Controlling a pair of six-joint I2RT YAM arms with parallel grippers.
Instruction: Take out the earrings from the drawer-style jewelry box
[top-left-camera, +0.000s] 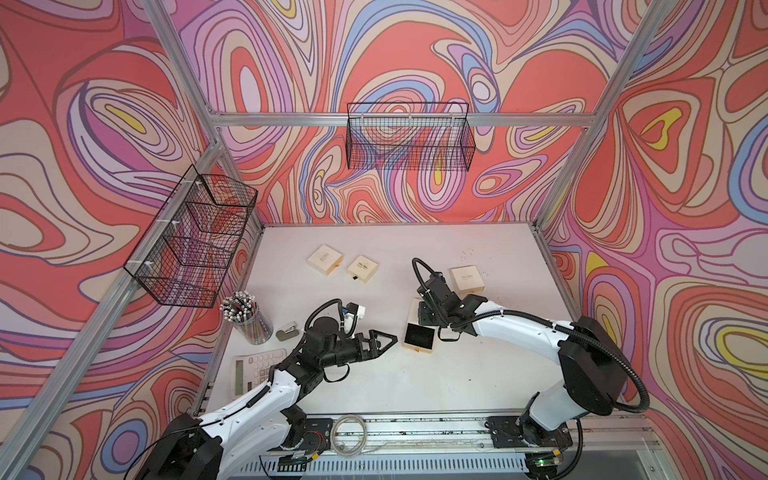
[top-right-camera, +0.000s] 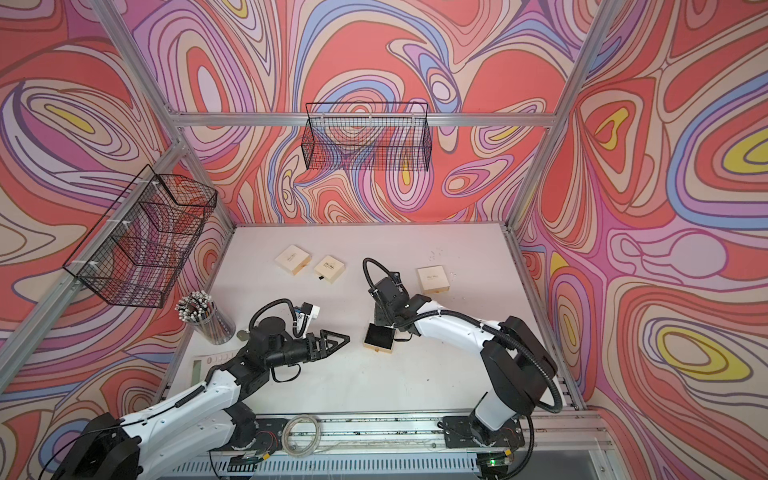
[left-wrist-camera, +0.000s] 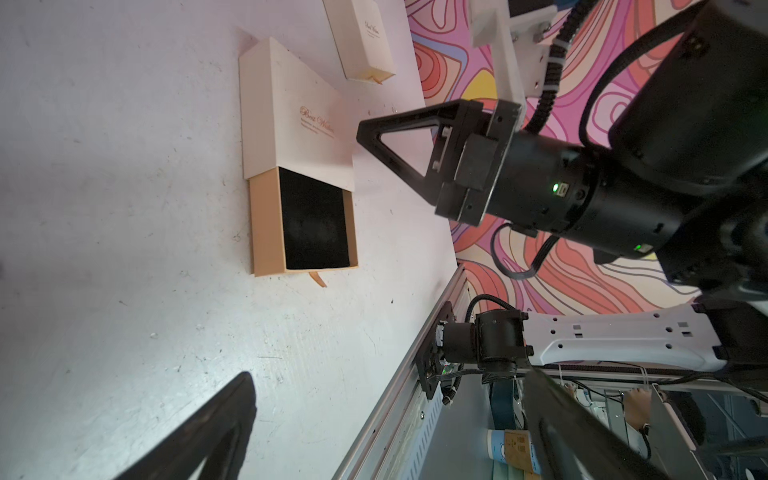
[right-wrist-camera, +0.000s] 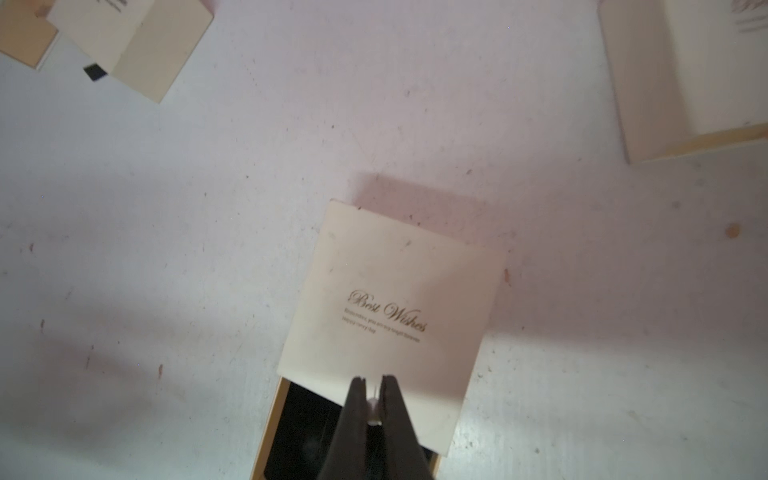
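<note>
The drawer-style jewelry box (left-wrist-camera: 308, 116) lies on the table with its drawer (left-wrist-camera: 268, 224) pulled partly out, showing a black lining (left-wrist-camera: 316, 224). Raised above it is my right gripper, shut on a small whitish, pearl-like earring (right-wrist-camera: 373, 412) pinched between the fingers. No other earring can be made out on the dark lining; part of it is hidden by the sleeve and fingers. To the left of the box, my left gripper (top-left-camera: 393, 341) stands open and empty, its blurred fingers (left-wrist-camera: 212, 436) wide apart in the left wrist view.
Closed boxes stand at the back: a larger left one (top-left-camera: 325, 258), a smaller one (top-left-camera: 362, 269) and a right one (top-left-camera: 467, 279). A calculator (top-left-camera: 257, 369), stapler (top-left-camera: 287, 331) and pen holder (top-left-camera: 254, 326) occupy the left side. Front table space is clear.
</note>
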